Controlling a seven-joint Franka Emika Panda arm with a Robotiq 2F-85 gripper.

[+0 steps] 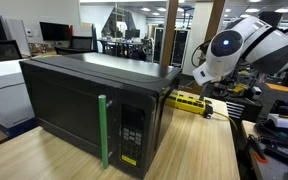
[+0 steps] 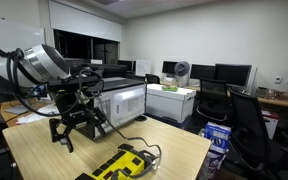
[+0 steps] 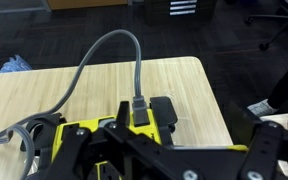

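Observation:
A black microwave with a green handle stands on the wooden table, its door shut. Behind it lies a yellow power strip. In the wrist view the yellow strip is close below my gripper, with a grey plug and cable on it. The gripper is open and its dark fingers are spread at the bottom of that view; no held object shows. In the second exterior view the gripper hangs over the table at left, apart from the yellow strip.
The grey cable loops over the table toward the left. Bare wood lies right of the yellow strip in the second exterior view. Office chairs stand beyond the table's edge.

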